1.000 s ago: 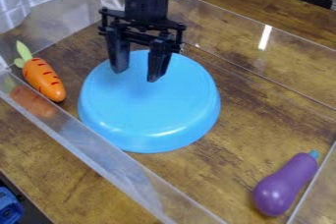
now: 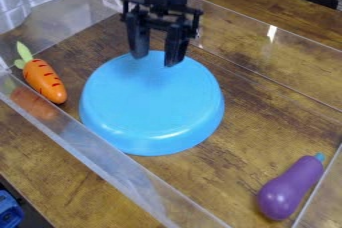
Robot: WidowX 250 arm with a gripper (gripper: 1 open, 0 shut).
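My black gripper (image 2: 154, 44) hangs over the back part of a large blue disc (image 2: 151, 102), its two fingers spread apart with nothing visible between them. An orange toy carrot (image 2: 43, 77) with a green top lies left of the disc. A purple toy eggplant (image 2: 289, 188) lies at the lower right.
A wooden floor (image 2: 254, 92) is enclosed by clear plastic walls, one running diagonally across the lower left. A blue object (image 2: 7, 208) shows at the bottom left corner outside the wall. The right middle of the floor is clear.
My gripper has risen slightly and sits farther back from the disc's middle than before. The disc, carrot and eggplant look unmoved.
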